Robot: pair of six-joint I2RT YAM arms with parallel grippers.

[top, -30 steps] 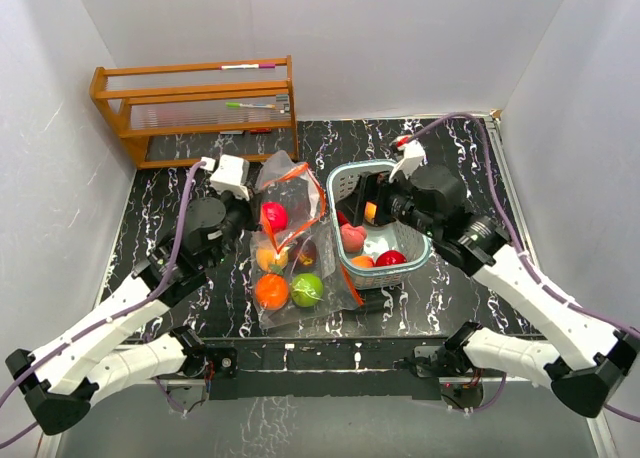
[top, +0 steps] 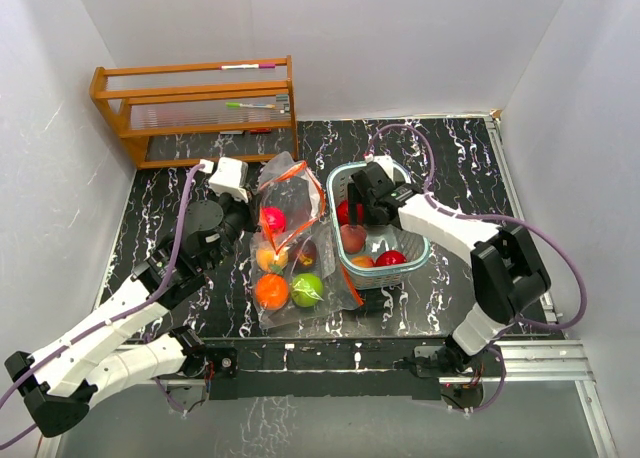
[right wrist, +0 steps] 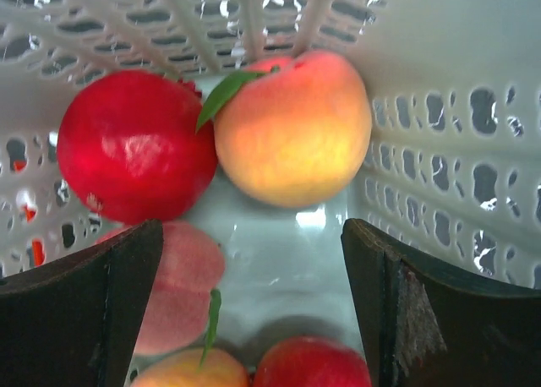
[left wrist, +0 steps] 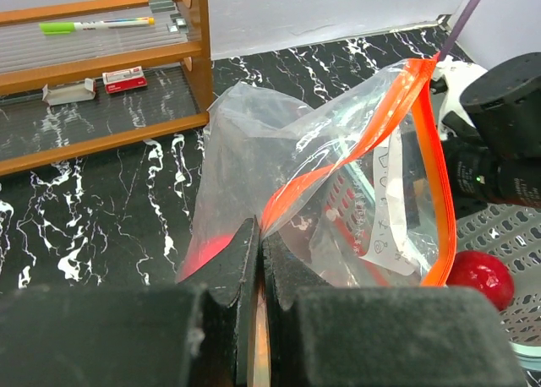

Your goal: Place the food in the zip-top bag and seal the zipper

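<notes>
A clear zip top bag (top: 336, 278) with an orange-edged mouth lies left of the basket, several fruits inside, among them an orange (top: 271, 291) and a green fruit (top: 306, 289). On the bag's rim (left wrist: 292, 193) my left gripper is shut, pinching the film and holding the mouth raised and gaping. Inside the basket (top: 424, 260), my right gripper points down with its fingers apart and nothing between them. Ahead of its fingers lie a peach (right wrist: 292, 129) and a dark red fruit (right wrist: 135, 146); a pinkish fruit (right wrist: 182, 286) sits by the left finger.
Another red fruit (right wrist: 311, 366) and a yellow-orange one (right wrist: 190, 372) lie at the basket's near end. A wooden rack (top: 205, 91) with pens stands at the back left. Bare marbled table (top: 460, 298) shows to the basket's right.
My right gripper has gone from above the basket down into it, and its arm has swung and lowered. The left arm and the bag look unmoved.
</notes>
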